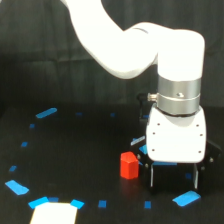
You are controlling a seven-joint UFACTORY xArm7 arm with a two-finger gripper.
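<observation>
My gripper (174, 183) points straight down at the right side of the dark table. Its two thin fingers stand wide apart, with no object visibly held between them. To the left of it a small red block (129, 165) rests on the table, clear of the fingers. Part of a blue shape (165, 163) shows behind the gripper, mostly covered by it; whether it is tape or an object I cannot tell.
Blue pieces lie flat about the dark surface, including a strip (186, 198) at the front right and another strip (17, 187) at the left. A pale object (54, 214) is cut off by the bottom edge. The middle left is largely open.
</observation>
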